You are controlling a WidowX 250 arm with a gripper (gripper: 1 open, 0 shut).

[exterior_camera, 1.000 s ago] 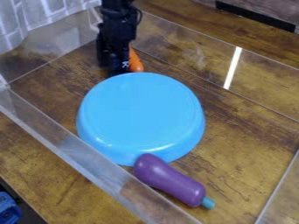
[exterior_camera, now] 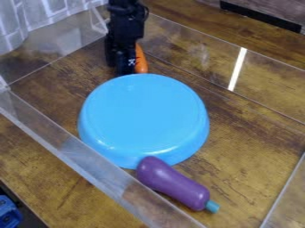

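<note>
The black gripper [exterior_camera: 124,49] is at the upper middle, lowered behind a large blue upturned dish [exterior_camera: 143,119]. Against its right side is an orange carrot-like object [exterior_camera: 141,61], partly hidden by it. The fingers are dark and small, so whether they are open or shut on it is unclear. A purple toy eggplant [exterior_camera: 170,182] with a teal tip lies at the front right of the dish.
Clear plastic walls border the wooden work surface [exterior_camera: 244,134], with free room right of the dish and to the left behind it. A blue object [exterior_camera: 7,214] sits at the lower left corner, outside the wall.
The gripper and the orange object have shifted very slightly; otherwise the scene looks the same.
</note>
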